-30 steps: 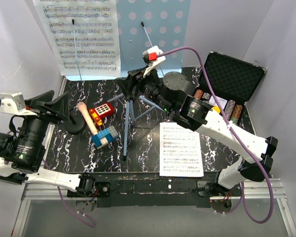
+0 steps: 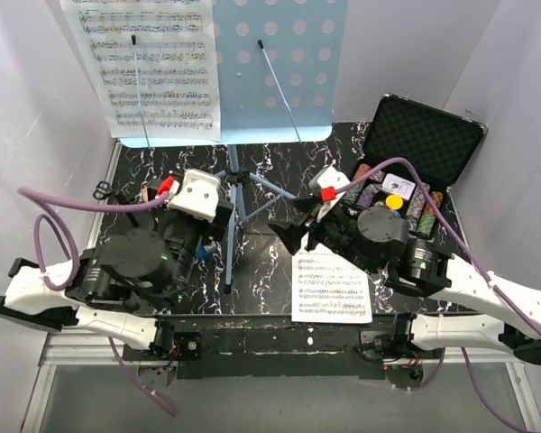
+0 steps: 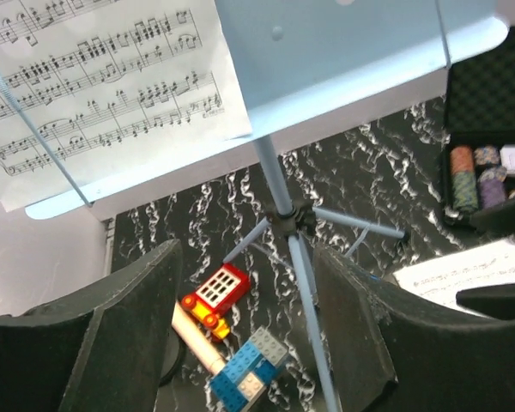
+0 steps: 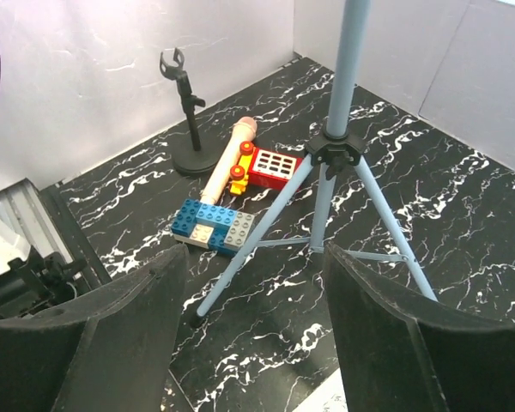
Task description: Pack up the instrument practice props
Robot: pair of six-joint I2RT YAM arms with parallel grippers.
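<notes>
The music stand (image 2: 279,90) holds a sheet of music (image 2: 153,72); its tripod (image 4: 335,150) stands on the marble table. My left gripper (image 2: 212,221) hangs above the props left of the tripod, fingers apart; in the left wrist view they frame the tripod, red toy (image 3: 223,287), peach microphone (image 3: 189,330) and blue brick block (image 3: 236,382). A black mic stand (image 4: 193,150) stands at the back left of these props in the right wrist view. My right gripper (image 2: 298,225) is open right of the tripod, with nothing between its fingers.
An open black case (image 2: 415,135) with rolls and cards sits at the right. A loose music sheet (image 2: 329,293) lies at the front middle. The walls bound the table at left, back and right.
My left arm has swung right from the left edge to over the props, covering them in the top view. My right gripper has moved lower and toward the front, away from the stand's tray.
</notes>
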